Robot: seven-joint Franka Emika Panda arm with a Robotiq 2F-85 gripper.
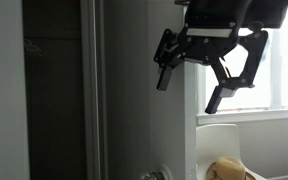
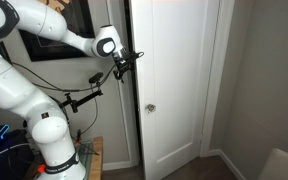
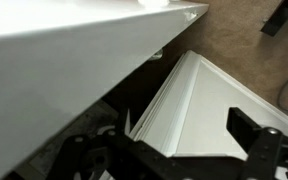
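Observation:
A white door [image 2: 171,65] stands ajar, its round knob [image 2: 150,107] at mid height. In exterior view 1 the door's free edge [image 1: 190,125] is upright, with the knob [image 1: 161,173] low in the picture. My gripper [image 1: 190,93] is high above the knob, its fingers spread on either side of that edge in this view. Exterior view 2 puts the gripper [image 2: 130,62] left of the door, near its upper part. In the wrist view the fingers are apart over a white panelled surface [image 3: 219,115], and nothing shows held between them.
A dark closet space [image 1: 54,100] lies left of the door in exterior view 1. A hat [image 1: 226,169] rests on a white chair [image 1: 217,143] below the window. Brown floor [image 3: 249,55] shows at the wrist view's upper right.

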